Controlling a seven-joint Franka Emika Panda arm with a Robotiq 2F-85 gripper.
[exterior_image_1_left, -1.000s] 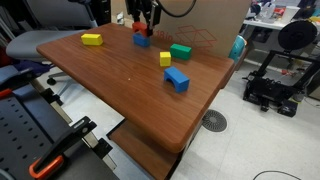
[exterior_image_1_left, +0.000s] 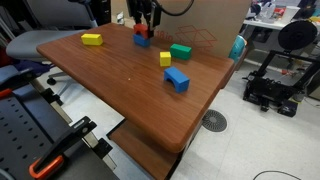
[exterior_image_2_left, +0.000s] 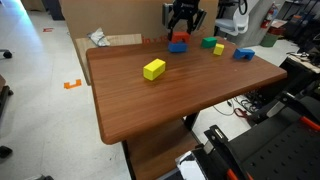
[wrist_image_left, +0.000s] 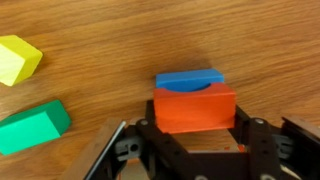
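A red block (wrist_image_left: 195, 108) sits between the fingers of my gripper, which is shut on it. Directly below lies a blue block (wrist_image_left: 188, 78), partly covered by the red one in the wrist view. Exterior view 1 has the red block (exterior_image_1_left: 139, 29) right above the blue block (exterior_image_1_left: 141, 42), near the table's far edge. From exterior view 2 the red block (exterior_image_2_left: 178, 37) also appears to rest on the blue block (exterior_image_2_left: 177, 48); whether they truly touch is hard to tell.
On the wooden table (exterior_image_1_left: 130, 80) stand a green block (exterior_image_1_left: 180, 51), a small yellow block (exterior_image_1_left: 165, 59) and a blue arch-shaped block (exterior_image_1_left: 176, 79) to the right. A longer yellow block (exterior_image_1_left: 92, 39) lies at the left. The table's middle is bare.
The red block stays above the blue one, and the other blocks have kept their places. Around the red block, my gripper appears only slightly shifted.
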